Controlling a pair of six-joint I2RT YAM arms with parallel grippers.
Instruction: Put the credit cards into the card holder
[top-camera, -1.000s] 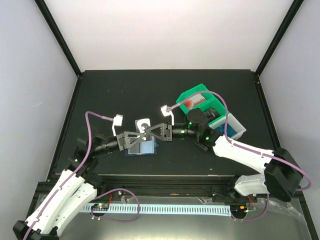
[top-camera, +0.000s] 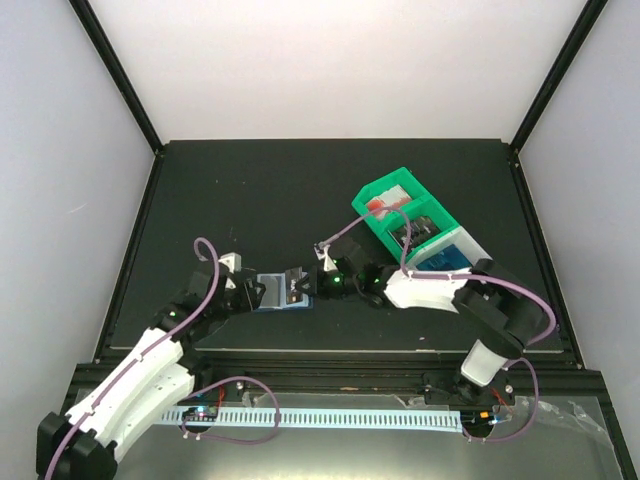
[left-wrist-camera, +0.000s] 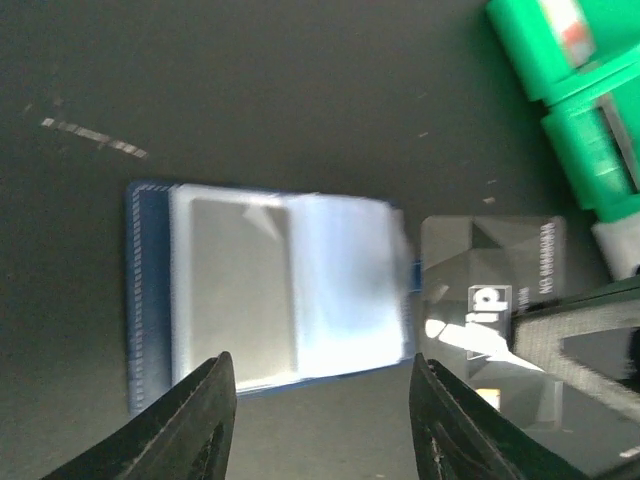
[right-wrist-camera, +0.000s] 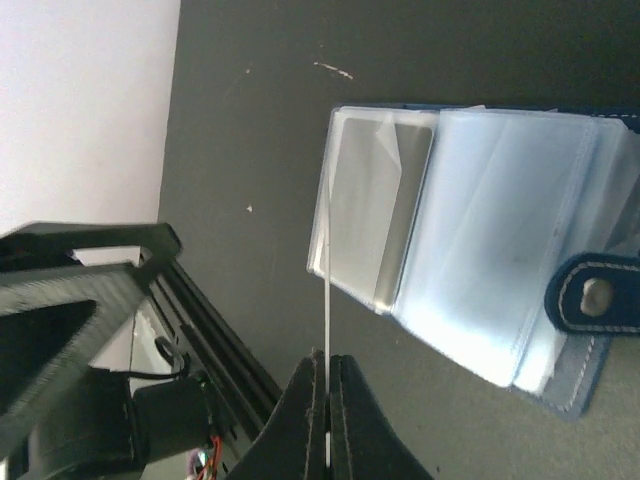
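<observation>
A dark see-through credit card (left-wrist-camera: 490, 300) with white lettering is gripped along its edge by my right gripper, which is shut on it. Edge-on in the right wrist view, the card is a thin upright line. The card holder lies spread on the table, with clear sleeves and a blue border; its snap strap (right-wrist-camera: 600, 293) shows in the right wrist view. Over the holder's near side, my left gripper stands open with nothing between its fingers.
At the right, a green box (top-camera: 385, 235) with compartments holds several cards, and a white compartment (top-camera: 470, 246) joins it. The dark tabletop (top-camera: 260, 190) behind the arms is clear.
My left gripper has opened off the card, leaving it in the right gripper. Both grippers have turned and come down toward the holder, the card now low beside its sleeves.
</observation>
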